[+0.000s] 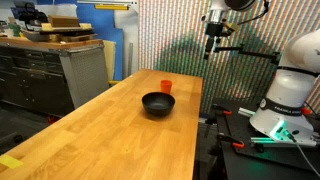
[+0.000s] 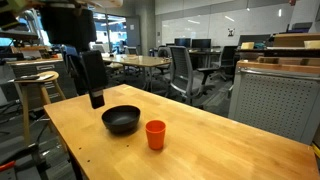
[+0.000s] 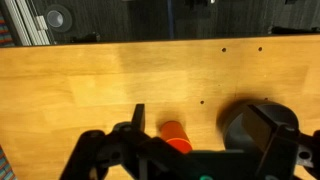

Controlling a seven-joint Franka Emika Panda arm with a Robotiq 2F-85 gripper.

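A black bowl and a red cup stand close together on the wooden table, both upright. In the second exterior view the cup is to the right of the bowl. My gripper hangs well above the table's edge, apart from both things. From the wrist, its fingers are spread wide, and the gripper is open with nothing held. The gripper's body partly covers the cup at the bottom and the bowl at the lower right.
The long wooden table is otherwise bare, with wide free room away from the cup and bowl. An office chair and a grey cabinet stand beyond it. Dark equipment lies past the table edge by the robot's base.
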